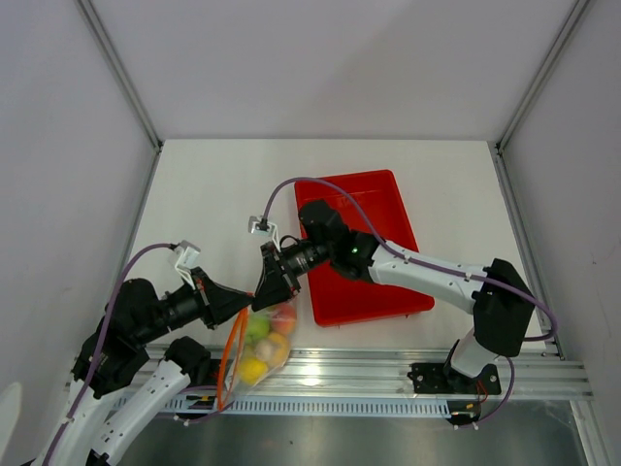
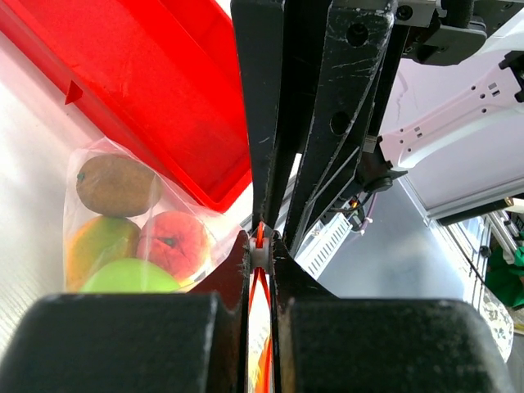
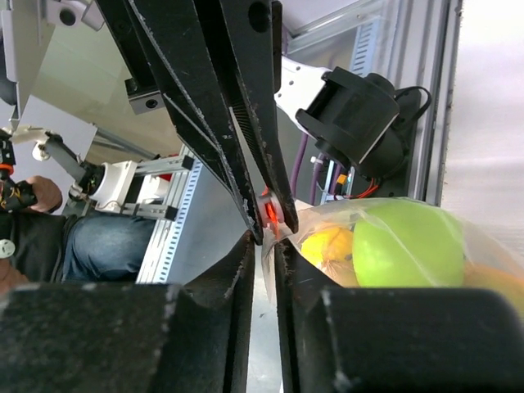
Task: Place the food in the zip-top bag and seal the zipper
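The clear zip bag [image 1: 267, 349] holds several fruits at the table's front edge, among them a green one [image 3: 407, 243], a red one [image 2: 173, 244] and a brown one [image 2: 118, 185]. Its orange zipper strip [image 1: 231, 357] hangs down at the left. My left gripper is shut on the zipper's end, at the small slider. My right gripper [image 1: 269, 297] is beside it, its fingertips close round the bag's top edge at the zipper; whether they grip it is unclear.
An empty red bin [image 1: 369, 306] sits behind the right arm. The white table [image 1: 218, 184] is clear at the back left. Metal rails [image 1: 335, 369] run along the front edge.
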